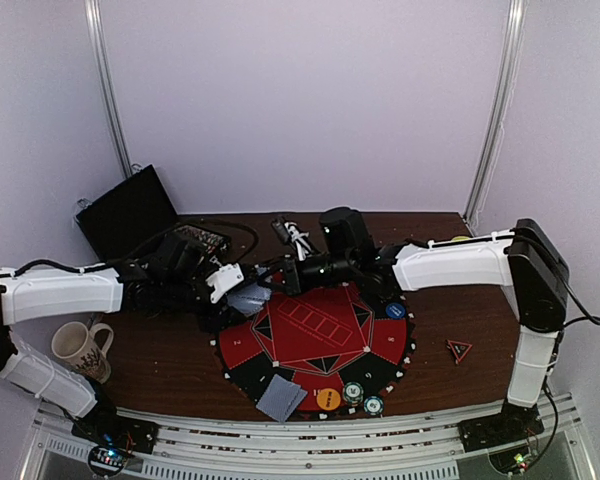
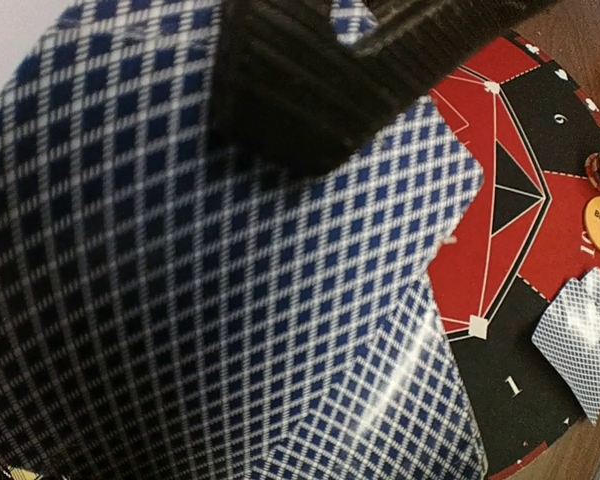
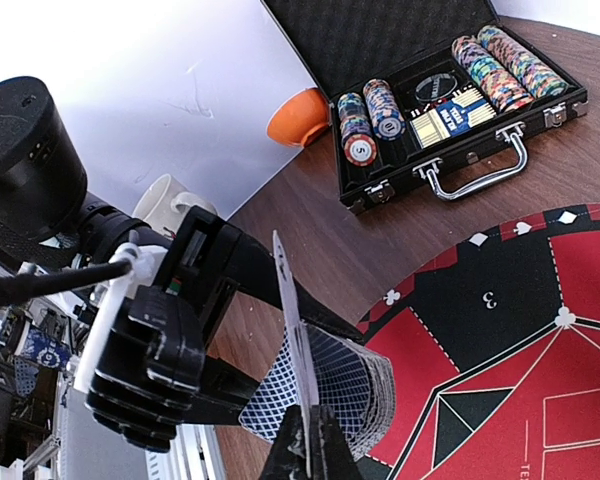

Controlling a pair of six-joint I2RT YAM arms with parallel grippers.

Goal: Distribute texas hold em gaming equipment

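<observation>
The left gripper (image 1: 248, 296) is shut on a deck of blue-and-white checked playing cards (image 3: 355, 385), above the left edge of the round red and black poker mat (image 1: 330, 352). Close against the deck, the right gripper is shut on a single card (image 3: 296, 335), seen edge-on and standing upright. In the left wrist view, a dark right-gripper finger (image 2: 280, 110) crosses a near card, and the deck (image 2: 400, 400) shows partly behind it. The left fingertips are hidden there. Two checked cards (image 1: 281, 397) lie at the mat's front edge.
An orange big-blind button (image 1: 328, 399), chip stacks (image 1: 353, 392) and a blue button (image 1: 395, 311) rest on the mat. A red triangle (image 1: 459, 350) lies to its right. The open chip case (image 3: 460, 110), orange bowl (image 3: 298, 117) and white mug (image 1: 82, 350) stand left.
</observation>
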